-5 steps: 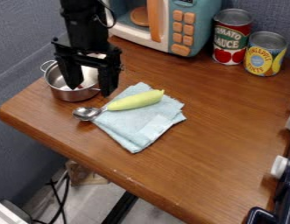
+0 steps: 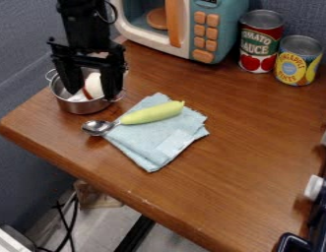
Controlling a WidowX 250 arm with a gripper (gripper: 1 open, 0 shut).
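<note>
My black gripper (image 2: 89, 69) hangs over a small steel pot (image 2: 76, 101) at the table's left end, with white round items (image 2: 92, 85) inside it; whether its fingers hold anything is unclear. A yellow corn cob (image 2: 154, 112) lies on a folded light-blue cloth (image 2: 159, 148), with a metal spoon (image 2: 98, 128) at its left.
A toy microwave (image 2: 212, 30) stands at the back, beside a tomato sauce can (image 2: 260, 44) and a yellow can (image 2: 298, 61). A dark appliance with white knobs (image 2: 311, 197) is at the right edge. The wooden table (image 2: 237, 167) is clear at centre right.
My gripper has moved slightly left and up over the pot, uncovering more of the white contents.
</note>
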